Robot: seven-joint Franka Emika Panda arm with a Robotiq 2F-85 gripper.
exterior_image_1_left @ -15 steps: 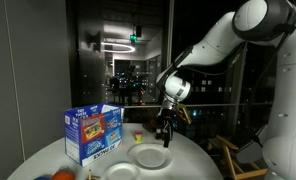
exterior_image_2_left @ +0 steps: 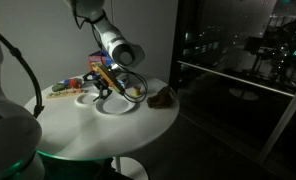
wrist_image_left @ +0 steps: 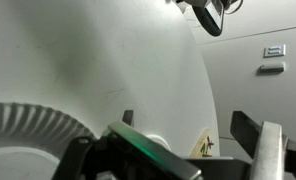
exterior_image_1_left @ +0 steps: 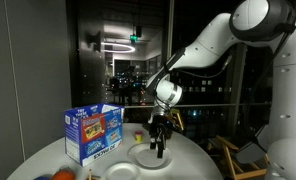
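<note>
My gripper is open in the wrist view, its two dark fingers wide apart with nothing held between them. In exterior view 1 the gripper (exterior_image_1_left: 160, 150) points down, over or just beside a white plate (exterior_image_1_left: 141, 157); its height above the plate is hard to judge. The fluted rim of a white plate (wrist_image_left: 38, 122) shows at the lower left of the wrist view. Another white plate (exterior_image_1_left: 120, 171) lies nearer the front in exterior view 1. From exterior view 2, a white plate (exterior_image_2_left: 116, 106) is visible below the arm.
A large blue and red box (exterior_image_1_left: 93, 135) stands on the left of the round white table (exterior_image_2_left: 83, 140). A small yellow item (exterior_image_1_left: 139, 136) sits behind the plates. Reddish items (exterior_image_1_left: 64, 174) are at the front left. A dark brown object (exterior_image_2_left: 164, 98) rests at the table's edge.
Over the last second the arm has swung a little left and lower in exterior view 1, bringing the gripper down toward the plate. The plates and box have not moved.
</note>
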